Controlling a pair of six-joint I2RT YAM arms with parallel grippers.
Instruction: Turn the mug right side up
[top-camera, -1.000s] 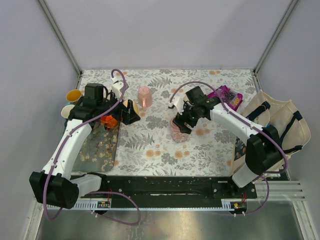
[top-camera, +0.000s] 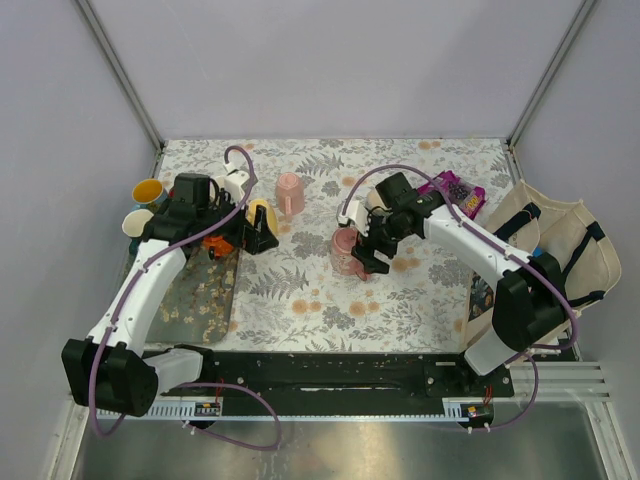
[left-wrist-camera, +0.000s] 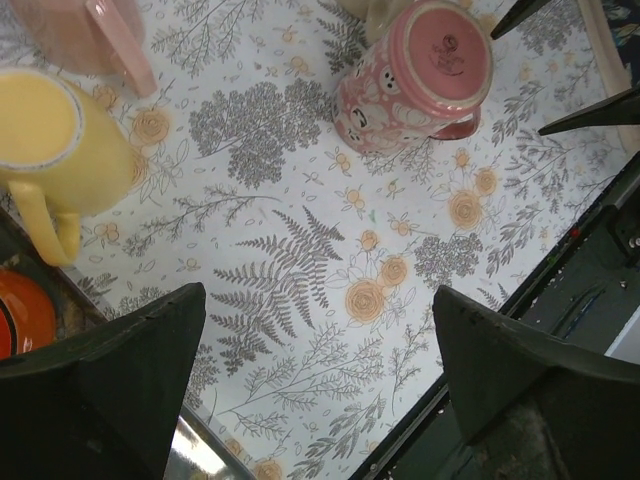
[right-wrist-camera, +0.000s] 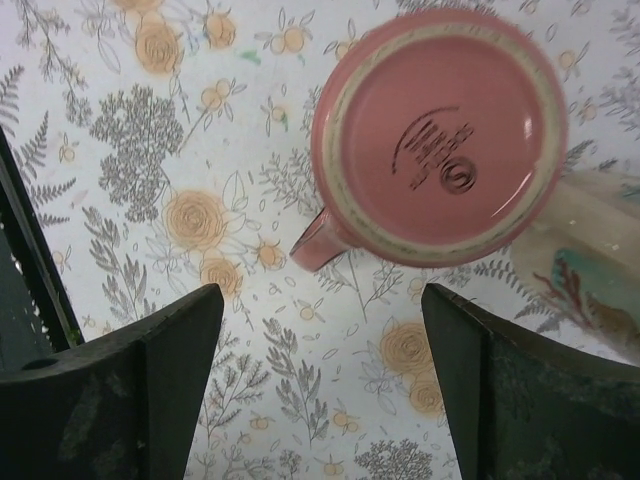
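Note:
A pink patterned mug stands bottom-up on the floral mat, its pink base facing the right wrist camera and its handle low at one side. My right gripper hangs over it with its fingers apart and nothing between them. My left gripper is open and empty, to the left over the mat near the yellow mug.
A plain pink mug stands at the back. A cream mug is beside the patterned one. A tray with mugs is at left, a purple bag and canvas bag at right. The front middle is clear.
My right gripper has shifted slightly to the right in the top view, uncovering more of the patterned mug. The left arm has moved very little.

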